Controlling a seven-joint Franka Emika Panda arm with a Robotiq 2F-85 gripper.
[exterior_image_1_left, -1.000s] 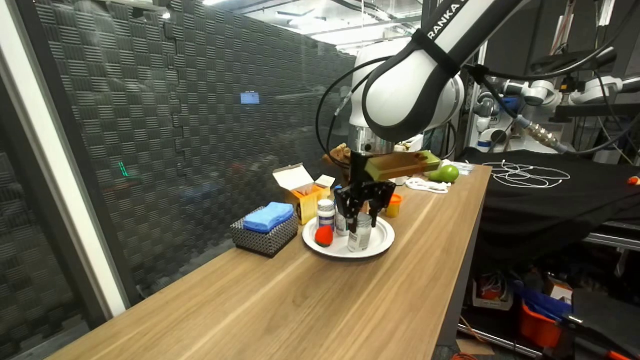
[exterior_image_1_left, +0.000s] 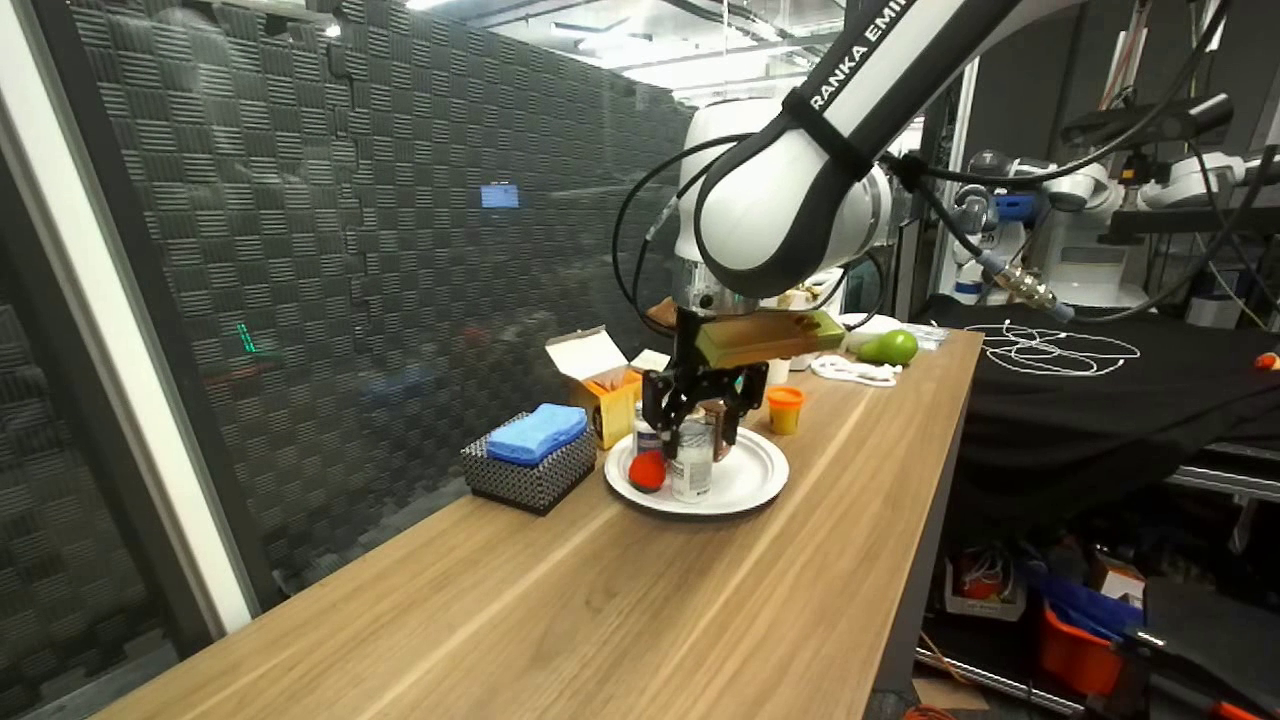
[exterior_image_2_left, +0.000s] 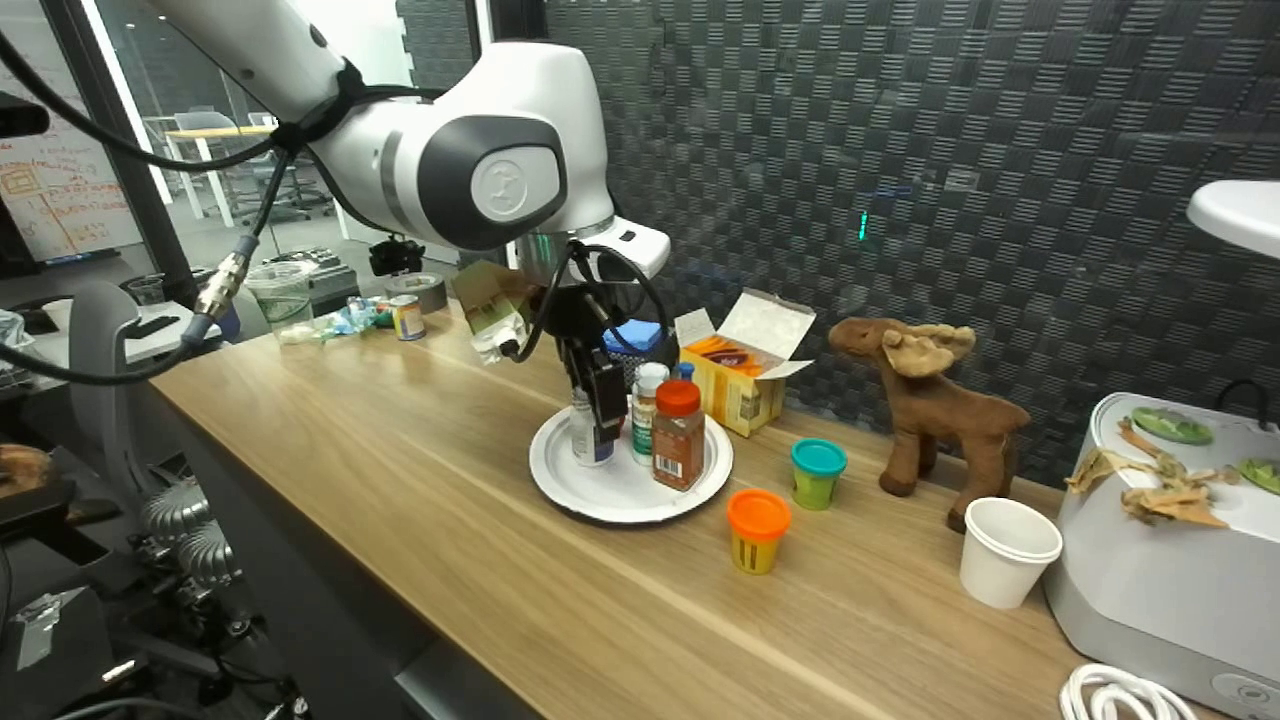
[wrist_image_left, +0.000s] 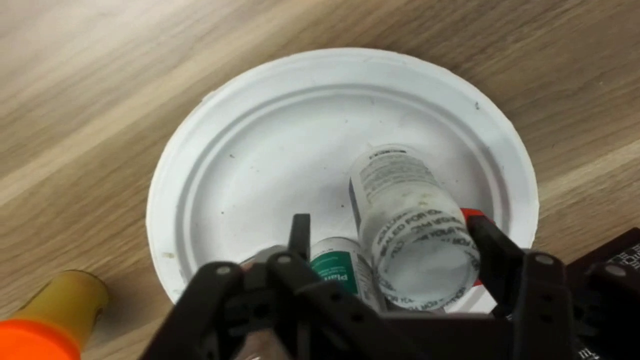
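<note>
A white-labelled bottle (exterior_image_1_left: 692, 472) stands on a white plate (wrist_image_left: 240, 84). Around the bottle, my gripper is part open. Its right finger is close to the bottle; a visible gap separates the left finger from it. Also on the plate are a green-labelled bottle (exterior_image_2_left: 645, 414), a red-capped spice jar (exterior_image_2_left: 679, 446) and a small red object (exterior_image_1_left: 648, 472). In the wrist view the right finger partly covers the red object, and the gripper hides much of the jar.
An orange-lidded tub (exterior_image_2_left: 757, 534) and a teal-lidded tub (exterior_image_2_left: 817, 474) stand beside the plate. Behind it are an open yellow box (exterior_image_2_left: 738, 390) and a black mesh box with a blue cloth (exterior_image_1_left: 537, 433). The table's front (exterior_image_1_left: 576, 624) is clear.
In exterior view 1, the gripper and the white-labelled bottle have shifted left across the plate, towards the red object. The gap between the fingers looks wider. The plate has stayed put.
</note>
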